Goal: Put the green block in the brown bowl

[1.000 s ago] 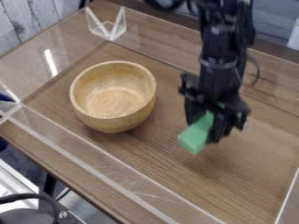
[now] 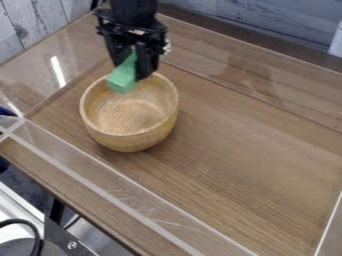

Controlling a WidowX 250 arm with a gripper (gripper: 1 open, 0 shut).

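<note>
A green block [image 2: 122,77] is held in my gripper [image 2: 127,66], which is shut on it from above. The block hangs over the back part of the brown bowl [image 2: 130,119], tilted in the fingers. Below it, the bowl stands upright on the wooden table, and the inside that shows is empty. The arm reaches in from the top of the view and hides the area behind the bowl.
Bare table [image 2: 241,150] lies open to the right of the bowl. Dark cables and a round black part [image 2: 20,240] sit at the lower left. Clear plastic panels run along the left side of the table.
My gripper has carried the green block left and back, from the table's right side to over the bowl. The bowl has stayed where it was.
</note>
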